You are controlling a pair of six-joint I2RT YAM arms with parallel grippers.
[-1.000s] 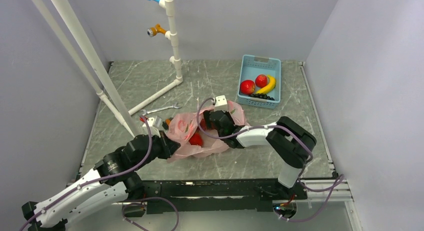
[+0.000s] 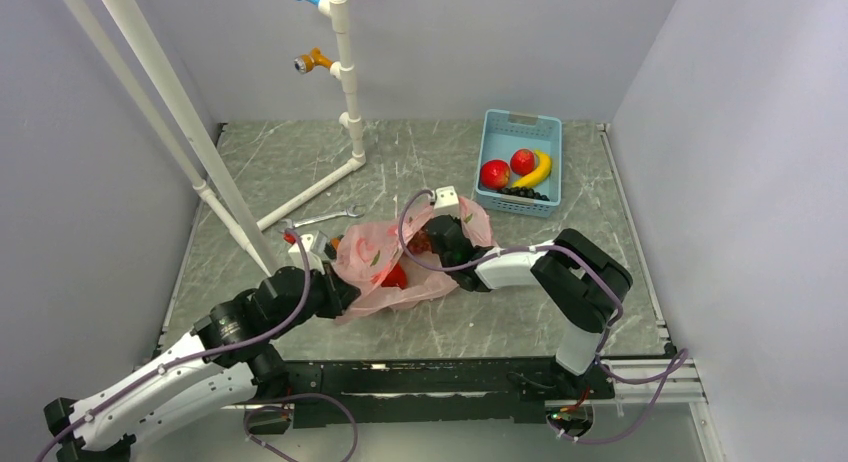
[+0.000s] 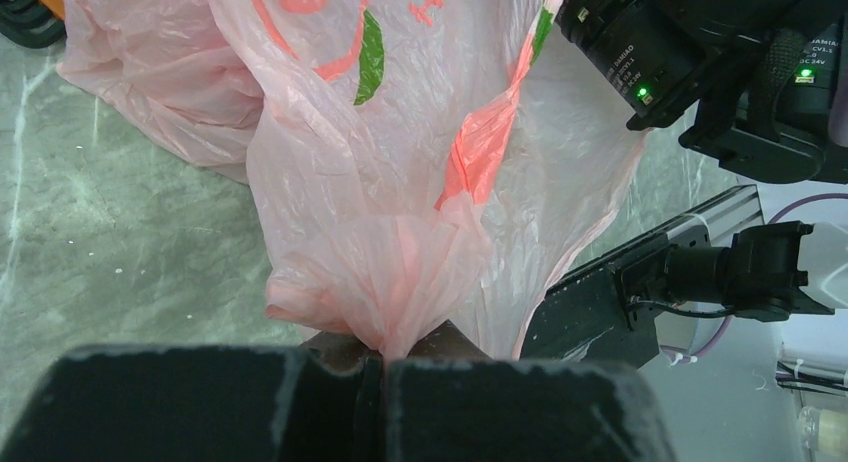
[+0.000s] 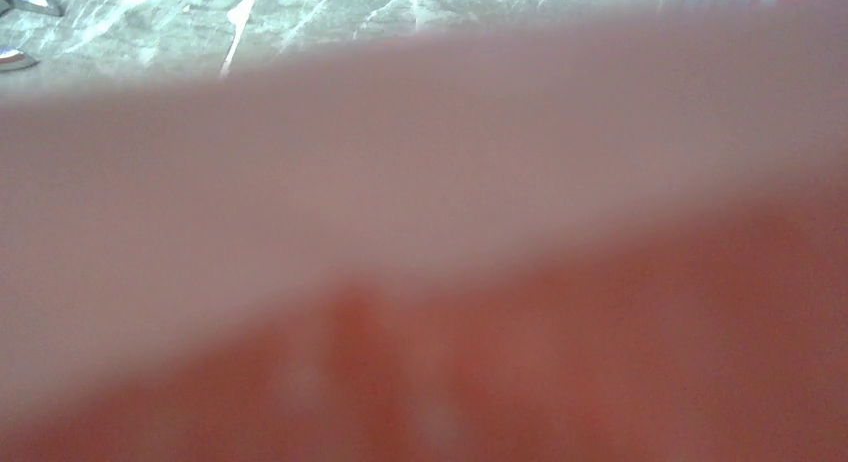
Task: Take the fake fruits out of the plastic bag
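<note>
The pink translucent plastic bag (image 2: 375,257) lies crumpled mid-table, a red fruit (image 2: 393,278) and another reddish item (image 2: 418,243) visible inside. My left gripper (image 2: 342,285) is at the bag's left end; in the left wrist view it is shut, with gathered plastic pinched between its fingers. My right gripper (image 2: 435,242) is down in the bag's right part, its fingers hidden; the right wrist view is mostly blurred pink and red.
A blue basket (image 2: 550,200) at back right holds red fruits, a banana and dark grapes. A wrench (image 2: 320,218) lies behind the bag, near white pipes (image 2: 320,186). The table's right side is fairly clear.
My right gripper and wrist have shifted slightly toward the right and back since about a second ago. The left arm stays in place.
</note>
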